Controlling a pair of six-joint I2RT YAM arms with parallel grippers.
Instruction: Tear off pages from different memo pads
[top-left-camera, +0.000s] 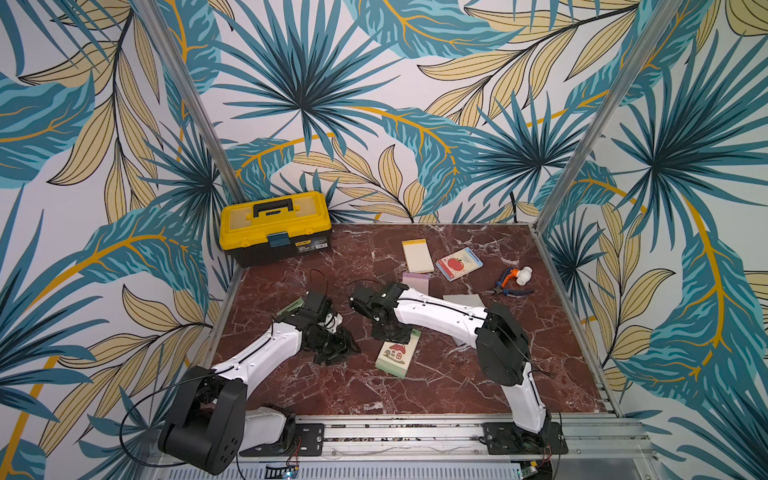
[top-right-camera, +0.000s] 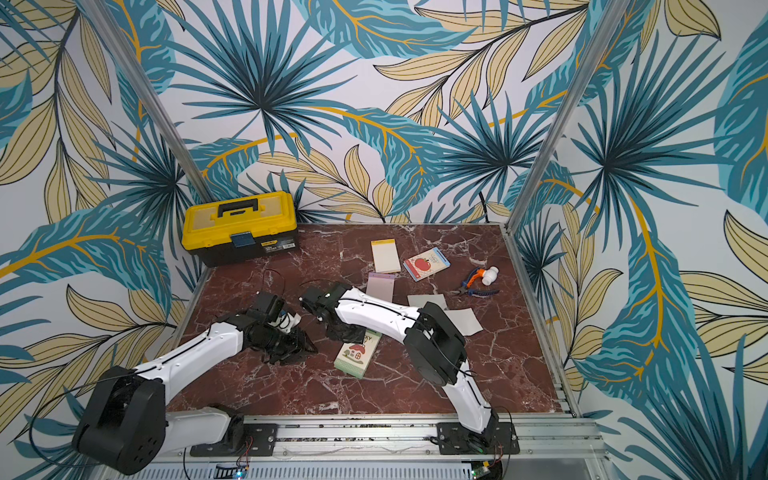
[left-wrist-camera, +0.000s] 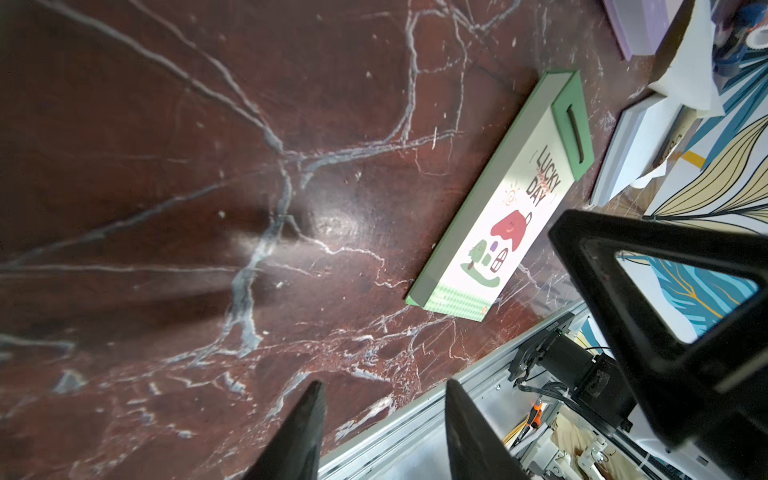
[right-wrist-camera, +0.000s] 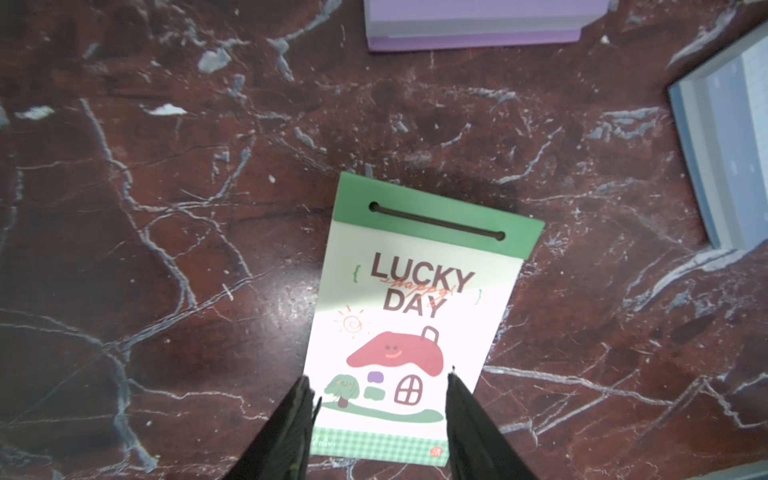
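The green and white "Lucky Day" memo pad (right-wrist-camera: 428, 320) lies flat on the table, whole in both wrist views; its far end is hidden in the top views. My right gripper is over the pad's lower end, fingers apart, with the printed cover visible beyond the gap. In the left wrist view no finger touches the pad's exposed left side. My left gripper is partly open to the pad's left, only bare table between its fingers. Farther back lie a lilac pad (top-left-camera: 414, 281), a yellow-topped pad (top-left-camera: 417, 257) and an apple-print pad (top-left-camera: 459, 264).
A thick white pad, its cover folded open, lies right of the right arm. Pliers (top-left-camera: 512, 289) and an orange-and-white item (top-left-camera: 516, 276) sit at the right. A yellow toolbox (top-left-camera: 276, 224) stands at the back left. A green item (top-left-camera: 291, 305) is partly hidden behind the left arm.
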